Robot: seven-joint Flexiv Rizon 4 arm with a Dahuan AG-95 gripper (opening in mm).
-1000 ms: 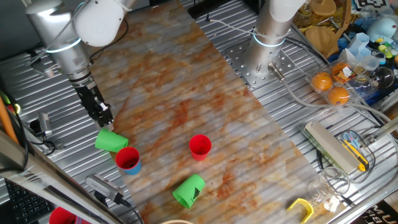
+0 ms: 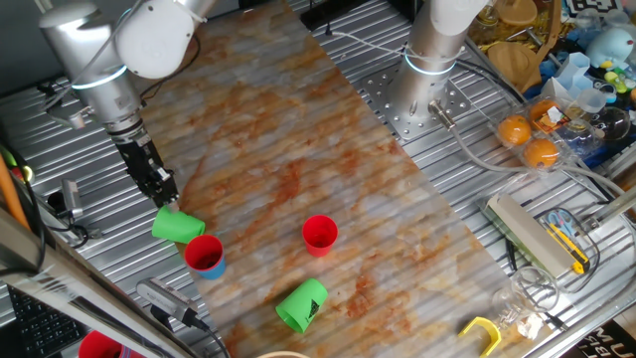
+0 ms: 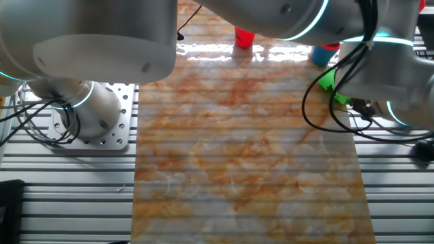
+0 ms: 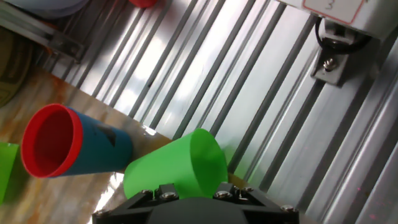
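Observation:
A green cup (image 2: 179, 226) lies on its side at the left edge of the marbled board. My gripper (image 2: 171, 202) is right at its upper end in exterior view 1; whether they touch cannot be told. In the wrist view, this green cup (image 4: 177, 165) shows its open end to the right, just beyond my gripper. The view does not make clear how far the fingers are apart. Beside the cup is a blue cup with a red inside (image 2: 205, 257). A red cup (image 2: 320, 236) and a second green cup (image 2: 302, 305), lying on its side, are farther right.
The marbled board (image 2: 268, 119) is clear in its upper part. A grey device (image 2: 167, 298) with a cable is at the lower left. My own arm's base (image 2: 412, 99) stands to the right, with oranges (image 2: 514, 129) and clutter beyond it.
My gripper has moved slightly down and left in exterior view 1, closer to the green cup. The cups have stayed where they were.

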